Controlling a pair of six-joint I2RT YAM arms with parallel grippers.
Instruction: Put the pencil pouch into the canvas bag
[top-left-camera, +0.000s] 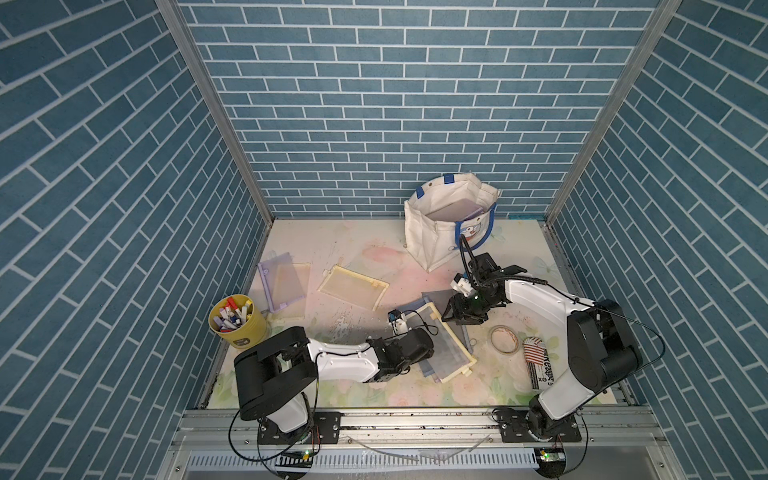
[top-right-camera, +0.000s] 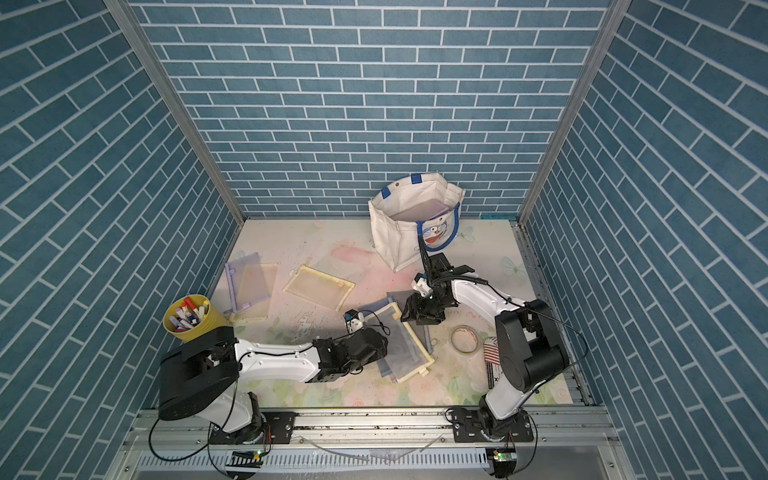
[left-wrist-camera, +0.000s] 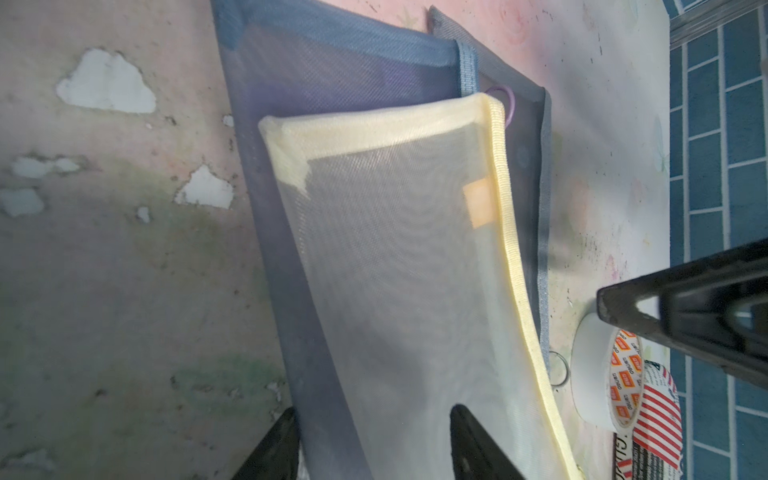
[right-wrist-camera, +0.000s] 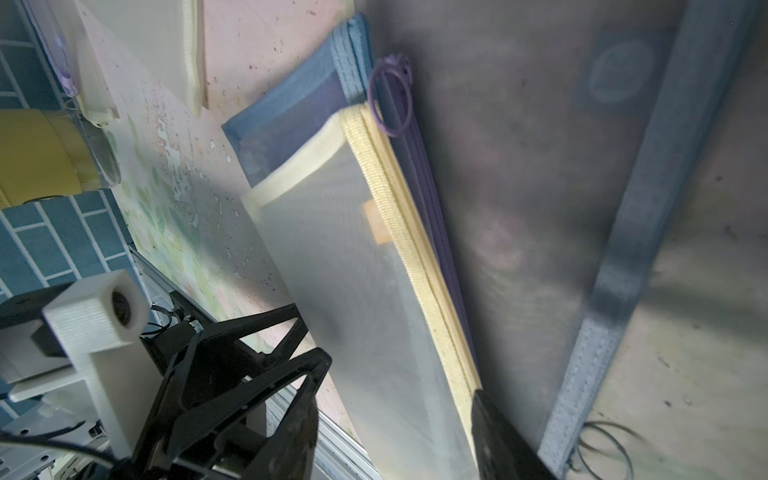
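Observation:
A stack of mesh pencil pouches lies on the table below both grippers. On top is a cream-trimmed pouch (left-wrist-camera: 400, 264), partly covering a blue pouch (left-wrist-camera: 344, 64) and a dark grey pouch (right-wrist-camera: 520, 160). Over the stack's left side hangs my left gripper, its fingers apart with nothing seen held. My right gripper is above the same pouches, fingers also apart; whether the tips touch the mesh I cannot tell. The white canvas bag (top-left-camera: 428, 236) stands upright and open at the back, a greyish pouch (top-left-camera: 464, 210) showing inside.
Further left lie another cream-edged pouch (top-left-camera: 353, 288) and a purple pouch (top-left-camera: 281, 281) over a cream one. A yellow pen cup (top-left-camera: 248, 329) stands at the left edge. Tape (top-left-camera: 504, 339) and a striped case (top-left-camera: 537, 362) sit to the right.

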